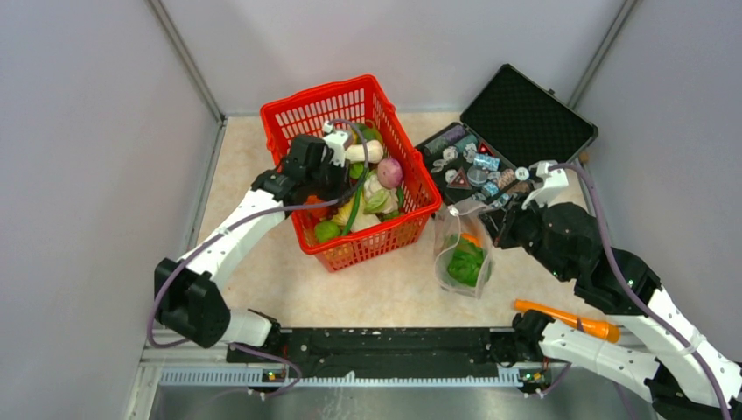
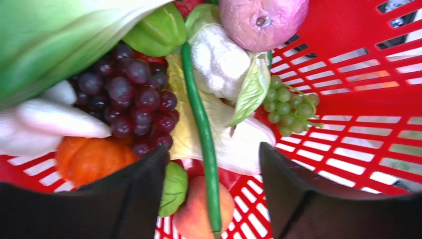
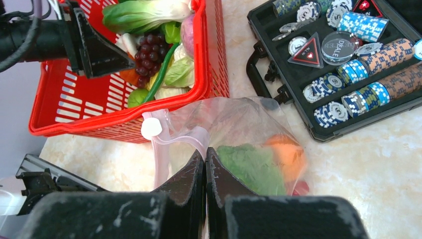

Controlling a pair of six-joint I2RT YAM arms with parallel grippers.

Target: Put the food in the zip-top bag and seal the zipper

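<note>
The clear zip bag [image 3: 239,117] stands on the table with its mouth gaping; through its wall show a green vegetable [image 3: 254,167] and an orange item [image 3: 287,152]. My right gripper is shut on the bag's edge by the white zipper slider [image 3: 151,128]. Over the red basket [image 1: 411,223], my left gripper has its fingers spread, with nothing gripped. Below them lie a long green bean [image 2: 201,124], a peach [image 2: 199,211], dark grapes [image 2: 142,97], a cauliflower [image 2: 219,62] and a small orange pumpkin [image 2: 92,160].
An open case of poker chips [image 1: 472,171] sits behind the bag. An orange cylinder [image 1: 569,319] rests at the front right beneath the right arm. Bare tabletop [image 1: 367,297] lies in front of the basket.
</note>
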